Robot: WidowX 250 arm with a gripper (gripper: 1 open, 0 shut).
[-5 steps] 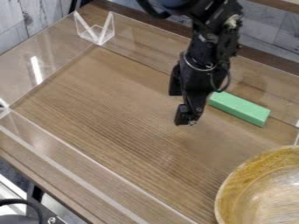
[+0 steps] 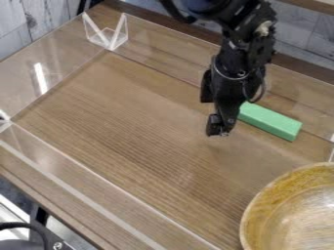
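Note:
My black gripper [image 2: 220, 105] reaches down from the top over the wooden floor of the tray, right of centre. A green block [image 2: 269, 120] lies just to the right of its fingers, partly behind the arm at its left end. Whether anything is between the fingertips, and how far apart they are, is hard to tell in this view.
A yellow bowl [image 2: 292, 210] fills the lower right corner. Clear plastic walls edge the tray at the back and left. The left and lower middle of the wooden floor [image 2: 131, 146] are clear. White brackets stand at the upper left, outside the work area's middle.
My gripper has shifted slightly to the right, towards the green block, and its fingers look narrower in this view. The block and bowl have not moved.

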